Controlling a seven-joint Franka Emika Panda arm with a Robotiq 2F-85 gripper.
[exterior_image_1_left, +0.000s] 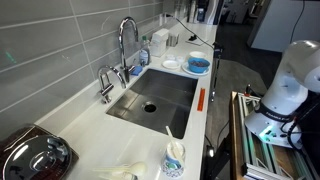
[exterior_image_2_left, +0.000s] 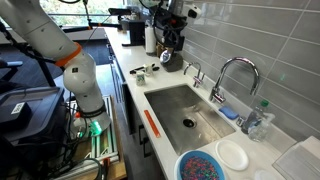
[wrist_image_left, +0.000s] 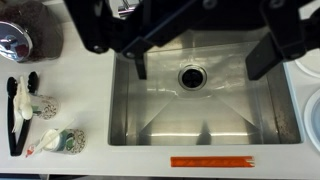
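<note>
My gripper stands open above the sink, with nothing between its dark fingers. In exterior view 2 the same gripper (exterior_image_2_left: 168, 55) hangs high over the counter, at the end of the arm reaching in from the left. Below it lies the empty steel sink (wrist_image_left: 150, 110), its round drain visible between the fingers. An orange-red strip (wrist_image_left: 212, 161) lies flat on the counter along the sink's front edge.
Patterned cups (wrist_image_left: 72, 141) holding utensils stand left of the sink, near a glass-lidded pot (exterior_image_1_left: 38, 155). Faucets (exterior_image_1_left: 128, 38) rise behind the basin. A blue bowl (exterior_image_2_left: 198, 167), a white plate (exterior_image_2_left: 231, 154) and a soap bottle (exterior_image_2_left: 258, 112) occupy the far side.
</note>
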